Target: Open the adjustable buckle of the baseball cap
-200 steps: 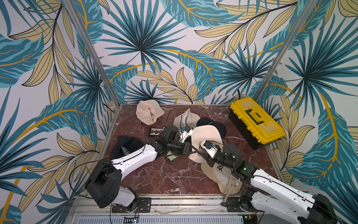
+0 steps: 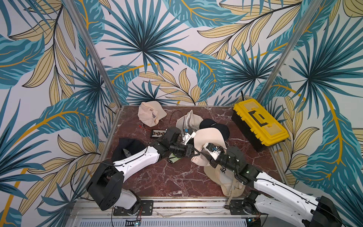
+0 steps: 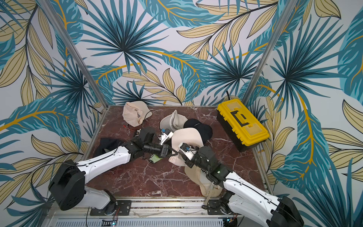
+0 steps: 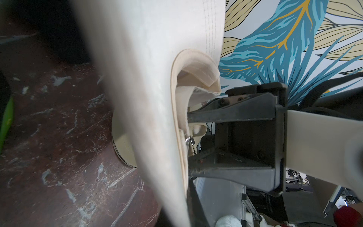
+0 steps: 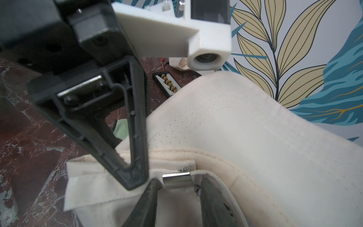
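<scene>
The cream baseball cap is held on its side with its back opening towards my grippers. In the right wrist view, a metal buckle joins the strap below that opening. My left gripper is shut on the strap, just left of the buckle; its far finger is hidden. My right gripper is open, one finger on either side of the buckle. From the left wrist view, the right gripper's fingers reach in from the right, spread above and below the buckle.
Under the cap lies a beige cap. Behind it are a grey cap and a dark cap. A yellow toolbox stands at the right. Bare table shows at front left.
My right gripper has turned slightly and drawn back a little from the left gripper at the cap's opening. The left arm and the other objects have not visibly moved.
</scene>
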